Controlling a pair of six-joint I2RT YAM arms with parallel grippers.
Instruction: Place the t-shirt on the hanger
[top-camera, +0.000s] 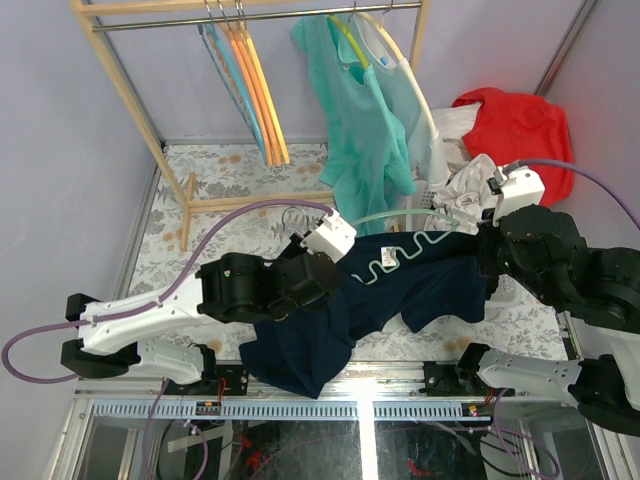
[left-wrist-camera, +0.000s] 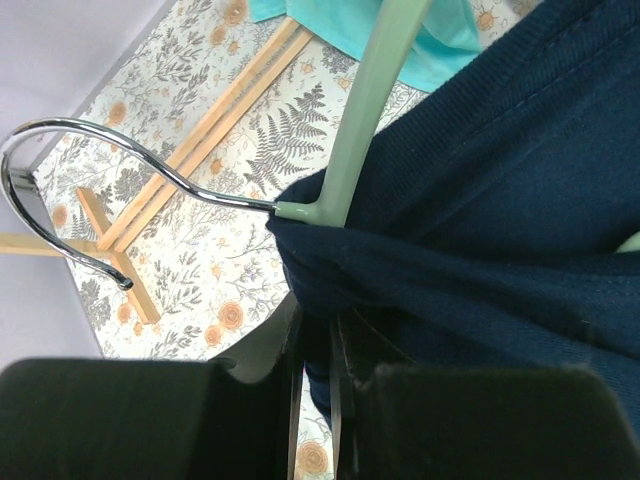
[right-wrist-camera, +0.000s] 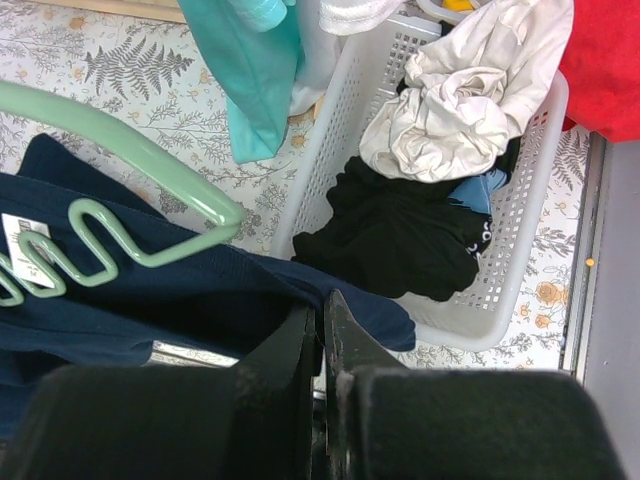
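Note:
A dark navy t-shirt (top-camera: 420, 280) stretches between my two grippers, its lower part hanging toward the front rail. The pale green hanger (top-camera: 405, 212) lies partly inside its neck opening. In the left wrist view the chrome hook (left-wrist-camera: 150, 160) sticks out past the collar, and my left gripper is shut on the shirt fabric just below it. In the right wrist view the hanger's rounded end (right-wrist-camera: 225, 215) rests over the shirt, outside the cloth edge. My right gripper is shut on the thin shirt edge beside that end. A white label (right-wrist-camera: 30, 245) shows inside the shirt.
A wooden rack (top-camera: 135, 95) at the back carries empty hangers (top-camera: 250, 90) and a teal shirt (top-camera: 350, 130). At the right stands a white basket (right-wrist-camera: 500, 300) with crumpled clothes, near a red garment (top-camera: 515, 140). Floor at the left of the rack is clear.

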